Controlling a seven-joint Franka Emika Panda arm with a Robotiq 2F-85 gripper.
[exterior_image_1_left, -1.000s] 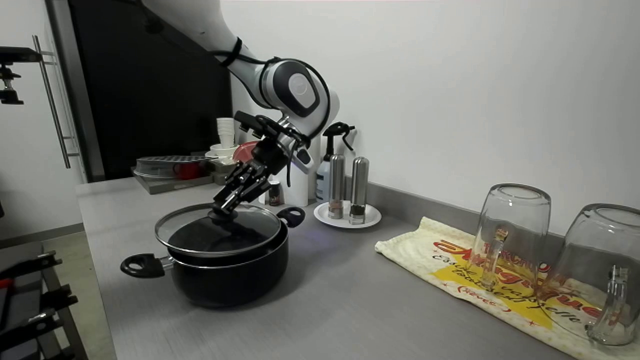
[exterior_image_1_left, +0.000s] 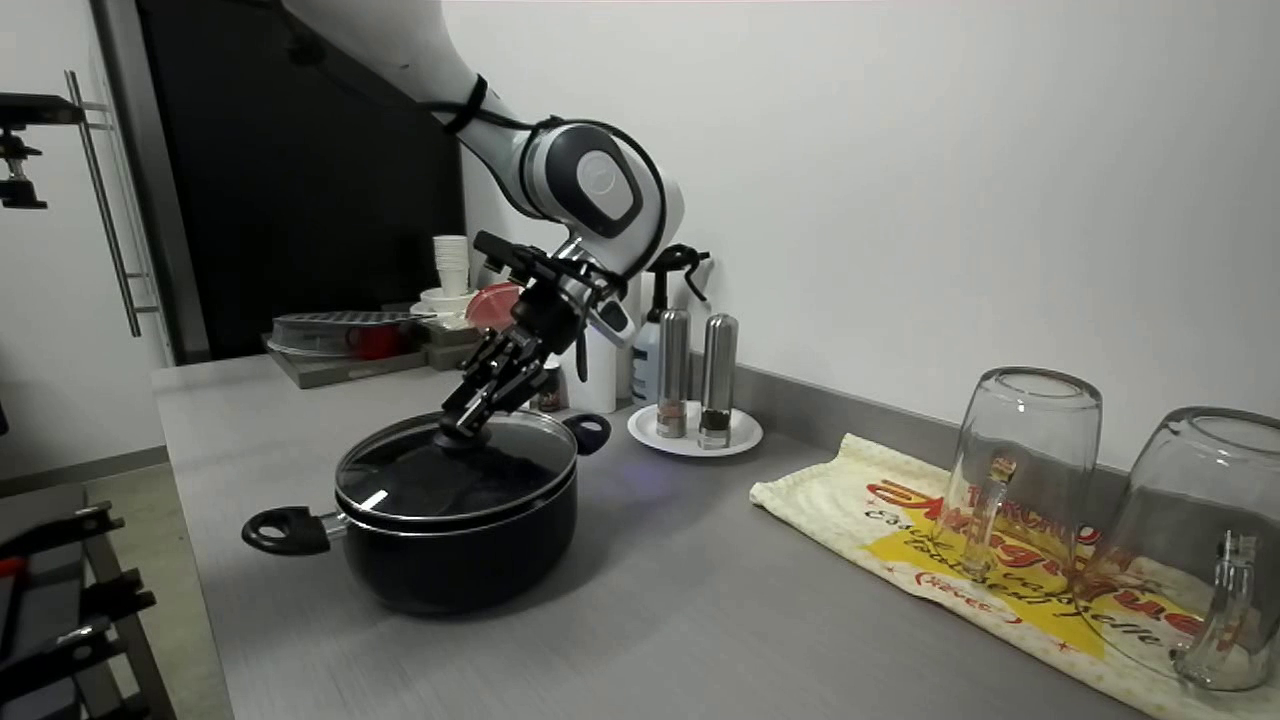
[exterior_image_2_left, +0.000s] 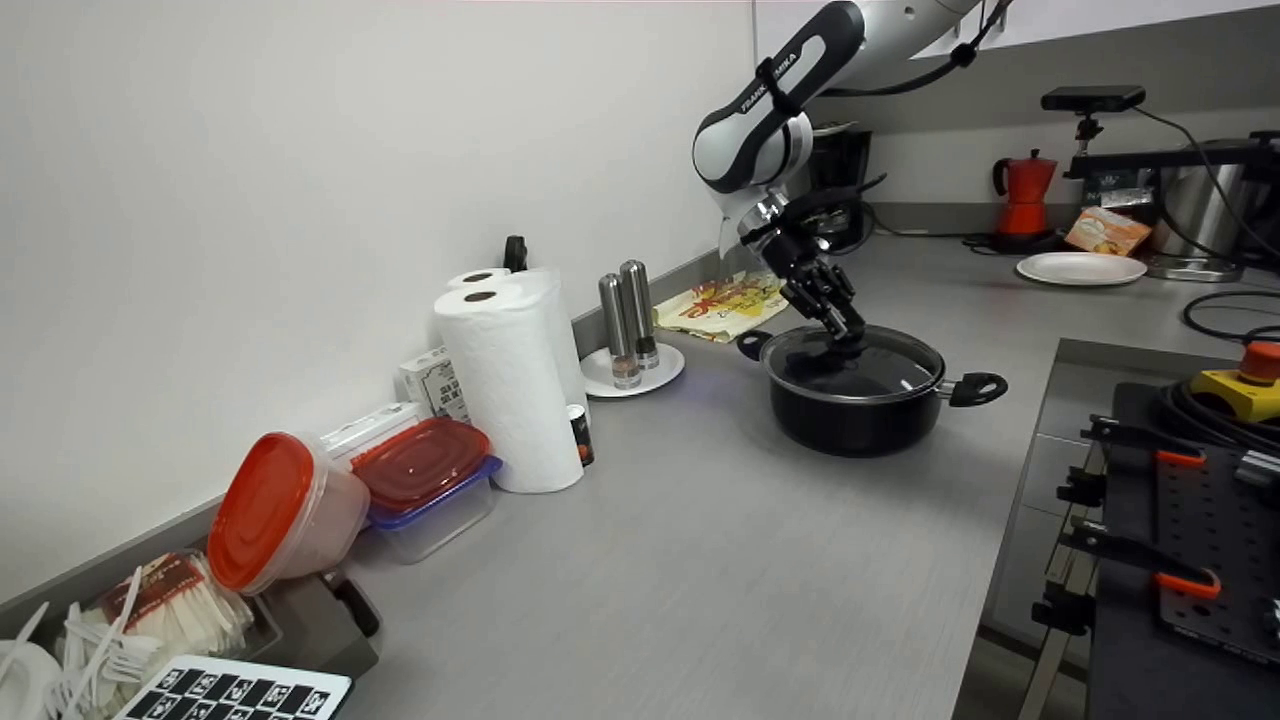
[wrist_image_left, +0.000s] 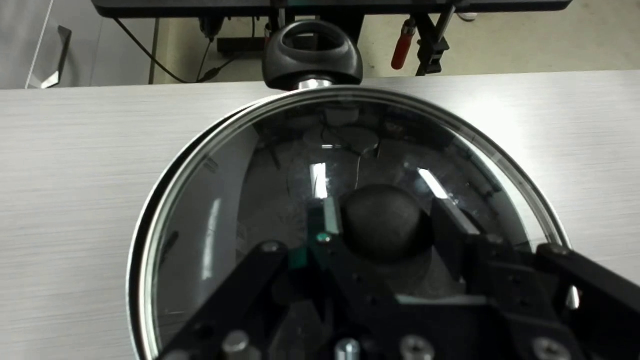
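A black pot (exterior_image_1_left: 456, 570) with two looped side handles stands on the grey counter. Its glass lid (exterior_image_1_left: 402, 480) covers the opening, nearly lined up with the rim; a thin dark gap shows between lid and pot along the front. In the wrist view the lid's steel edge lies just inside the pot's rim line at the left. My gripper is shut on the lid's round black knob (wrist_image_left: 381, 216), one finger on each side of it. The arm reaches down at a slant from behind in exterior view 1.
Behind the pot, a white plate (exterior_image_1_left: 746, 432) carries two tall mills. Glass mugs (exterior_image_1_left: 1020, 468) stand upside down on a yellow-printed cloth (exterior_image_1_left: 828, 486) to the right. Paper towel rolls (exterior_image_2_left: 510, 384) stand by the wall. Counter in front is clear.
The lid has moved right and slightly down in exterior view 1, from overhanging the pot's left side to sitting nearly over its rim. My gripper moved with it, still around the knob.
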